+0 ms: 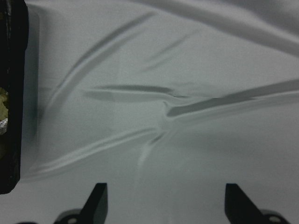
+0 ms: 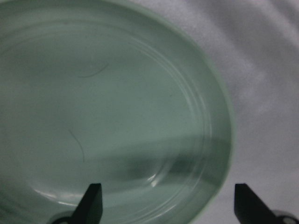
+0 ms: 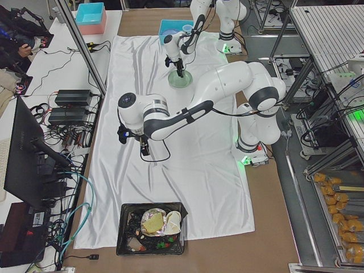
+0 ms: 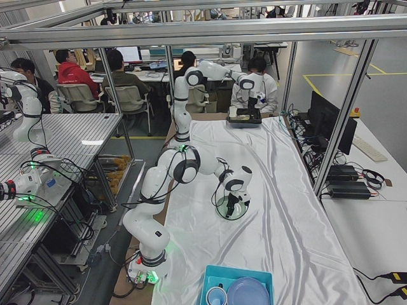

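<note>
A light green plate (image 3: 180, 81) lies on the white cloth (image 3: 170, 176), with my right gripper (image 3: 178, 68) low over it; in the right wrist view the plate (image 2: 117, 107) fills much of the frame between and beyond the open fingers. My left gripper (image 3: 136, 145) hangs over the cloth toward the black tray (image 3: 122, 239), its open fingers (image 1: 96, 205) empty; the tray's edge (image 1: 11, 140) shows at the left of that wrist view. The tray holds foil, a yellow sponge-like piece and other small items.
A blue tray (image 4: 208, 286) with a plate (image 4: 247, 293) and a mug (image 4: 216, 297) sits at the other end of the cloth from the black tray. Monitor, cables and boxes line one side. The cloth between is otherwise clear.
</note>
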